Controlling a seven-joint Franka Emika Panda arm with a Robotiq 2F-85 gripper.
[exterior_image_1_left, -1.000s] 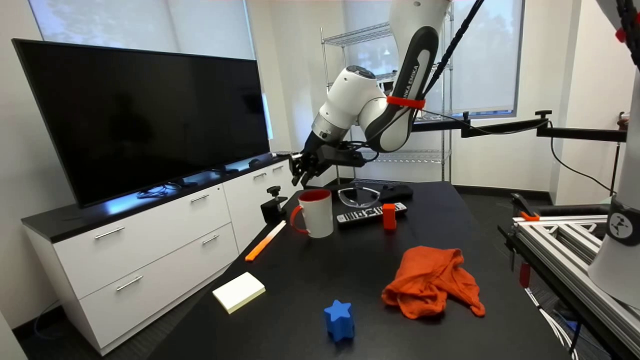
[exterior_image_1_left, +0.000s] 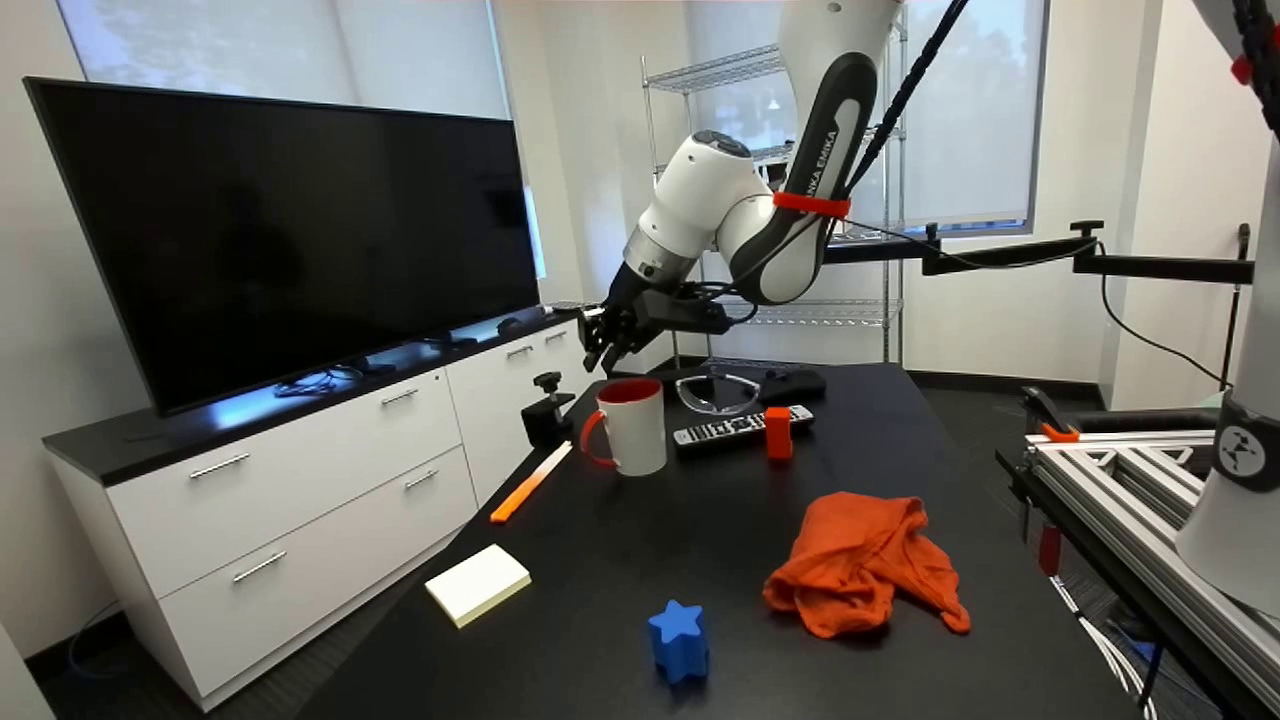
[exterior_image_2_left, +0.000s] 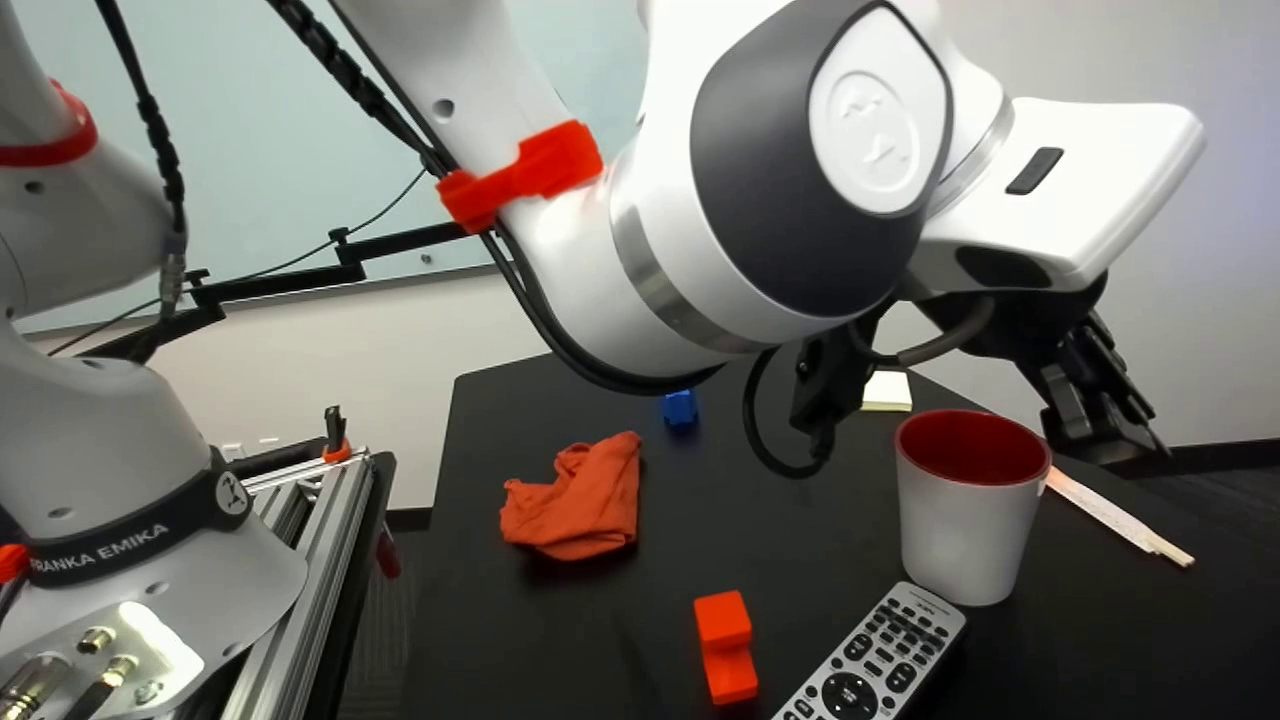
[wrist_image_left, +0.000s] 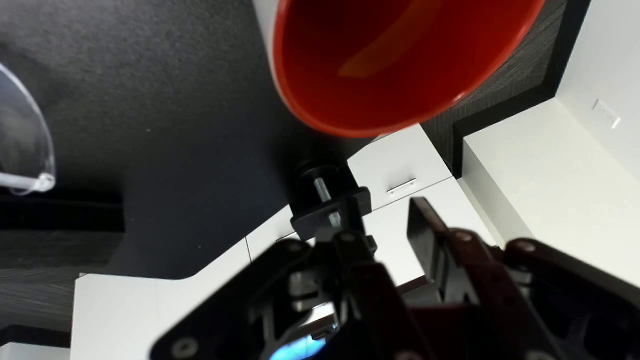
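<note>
The white mug (exterior_image_1_left: 635, 432) with a red inside and red handle stands upright on the black table. From exterior view 2 its red opening (exterior_image_2_left: 974, 449) faces up. My gripper (exterior_image_1_left: 602, 358) is at the far end of the table, higher than the mug's rim and beyond it. In the wrist view the mug's red interior (wrist_image_left: 390, 60) fills the upper part, clear of the fingers. My gripper points toward the table edge and cabinets, its fingers partly apart. No object shows between the fingers.
Near the mug lie a remote (exterior_image_1_left: 744, 427), an orange block (exterior_image_1_left: 779, 433), clear glasses (exterior_image_1_left: 717, 394) and an orange-and-white stick (exterior_image_1_left: 530, 482). A black clamp (exterior_image_1_left: 547, 412) grips the table edge. Farther off are an orange cloth (exterior_image_1_left: 858, 564), a note pad (exterior_image_1_left: 477, 584) and a blue star block (exterior_image_1_left: 679, 642).
</note>
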